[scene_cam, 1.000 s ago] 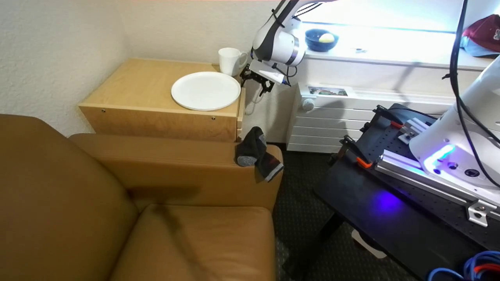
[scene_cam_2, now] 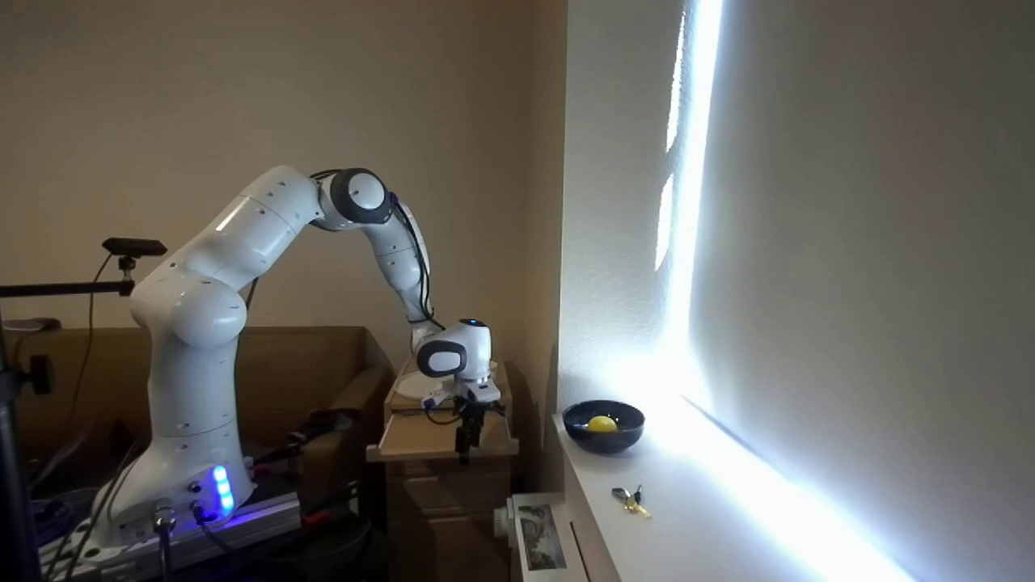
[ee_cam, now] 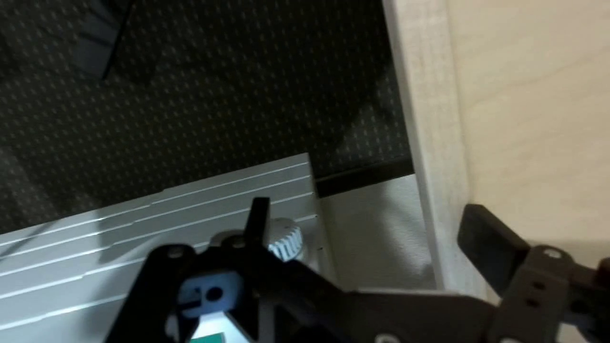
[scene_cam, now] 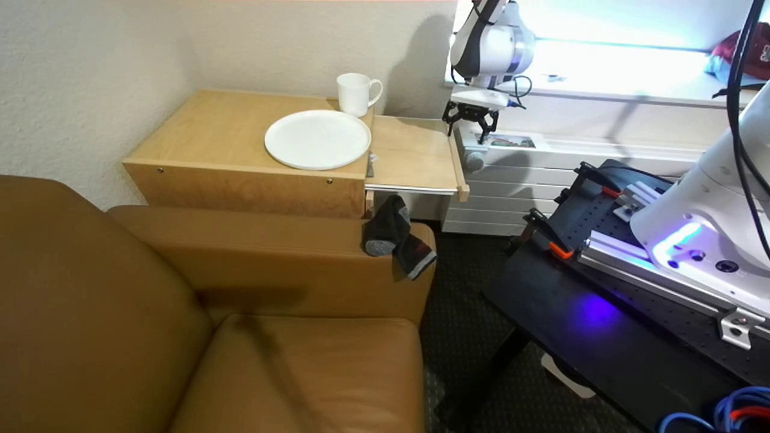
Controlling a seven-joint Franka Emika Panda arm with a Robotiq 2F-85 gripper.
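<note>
A light wood drawer (scene_cam: 411, 151) stands pulled out from the right side of the wooden cabinet (scene_cam: 238, 130). My gripper (scene_cam: 467, 131) is over its front panel, pointing down with its fingers wide apart. In the wrist view, the right finger (ee_cam: 493, 247) is at the inner side of the drawer's front panel (ee_cam: 432, 114). The left finger (ee_cam: 258, 220) is outside it, over the radiator. Nothing is clasped between them. Whether the right finger touches the panel, I cannot tell. A small grey item (scene_cam: 371, 165) shows at the drawer's cabinet end.
On the cabinet are a white plate (scene_cam: 317, 141) and a white mug (scene_cam: 354, 94). The radiator (scene_cam: 505, 184) and its knob (scene_cam: 474, 160) sit close beside my gripper. A dark bowl (scene_cam_2: 603, 427) with a yellow object stands on the windowsill. Dark socks (scene_cam: 390, 231) lie on the sofa arm.
My gripper has moved right, away from the cabinet, and is now more upright. The drawer, nearly flush with the cabinet before, has come out the same way. The arm now hides the bowl in exterior view 1.
</note>
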